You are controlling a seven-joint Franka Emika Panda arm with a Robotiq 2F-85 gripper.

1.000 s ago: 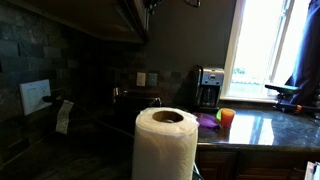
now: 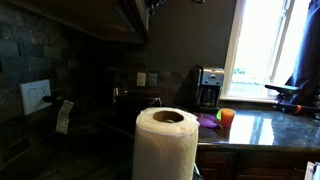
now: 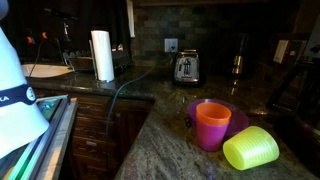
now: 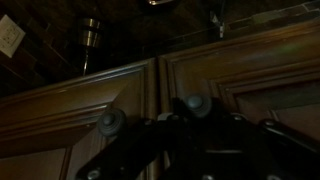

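In the wrist view, wooden cabinet doors point(image 4: 75, 105) fill most of the dim picture. My dark gripper is at the right-hand door, shut on its round knob point(image 4: 198, 104); the fingers are hard to make out against the wood. A second knob point(image 4: 110, 122) sits on the left-hand door, free of the gripper. Exterior view 1 has the underside of the upper cabinet point(image 2: 85, 18) at its top, with a dark piece of hardware by its corner. The gripper itself does not show clearly in either exterior view.
A paper towel roll point(image 2: 165, 150) stands close to the camera. On the counter are a coffee maker point(image 2: 208, 88), a toaster point(image 3: 188, 67), a purple bowl point(image 3: 236, 120), an orange-pink cup point(image 3: 212, 127) and a yellow-green cup point(image 3: 251, 148) on its side. The white arm point(image 3: 18, 100) is at the left.
At the top of exterior view 1, the dark hardware by the upper cabinet's corner looks slightly shifted. The counter items stay where they were.
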